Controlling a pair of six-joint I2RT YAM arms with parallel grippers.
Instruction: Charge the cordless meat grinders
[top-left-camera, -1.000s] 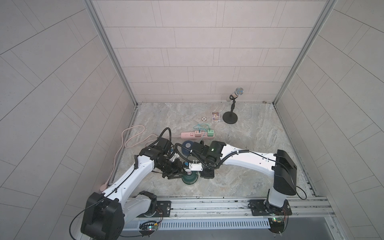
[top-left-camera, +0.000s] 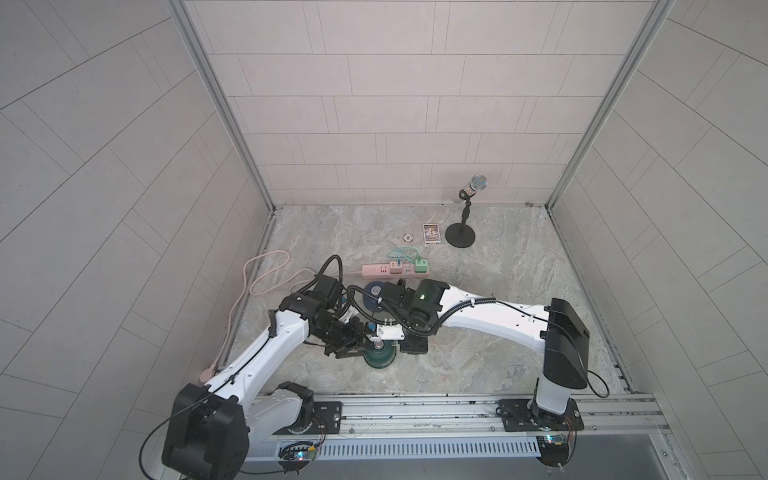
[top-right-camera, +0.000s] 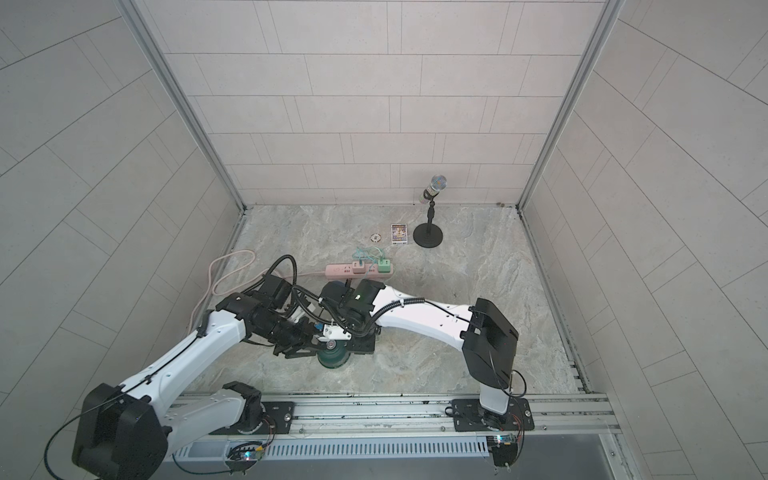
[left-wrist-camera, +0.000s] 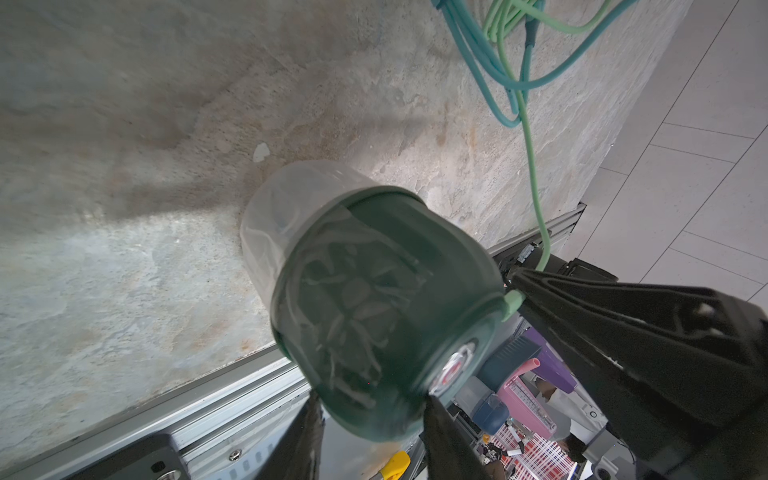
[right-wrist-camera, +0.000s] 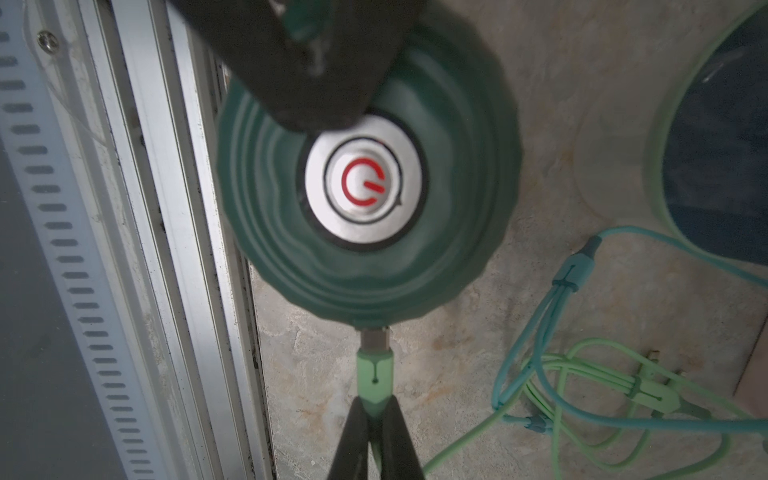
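Note:
A green-lidded grinder (right-wrist-camera: 466, 200) with a clear bowl (left-wrist-camera: 280, 208) stands at the front centre. A green cable plug (right-wrist-camera: 374, 368) meets its side, metal tip partly exposed. My right gripper is shut on this cable, just below the plug. My left gripper has its fingers apart at the grinder's lid; whether they touch it is unclear. A second, blue-lidded grinder (top-left-camera: 376, 292) stands behind, beside blue and green cables (right-wrist-camera: 608, 416). A pink power strip (top-left-camera: 376, 270) with chargers lies farther back.
A microphone stand (top-left-camera: 461, 236), a card box (top-left-camera: 431, 232) and a small disc (top-left-camera: 408, 237) are at the back. The pink cord (top-left-camera: 272, 268) runs along the left. The right back of the table (top-left-camera: 528, 256) is clear.
The right arm has shifted very slightly at its elbow. The left arm shows no visible movement.

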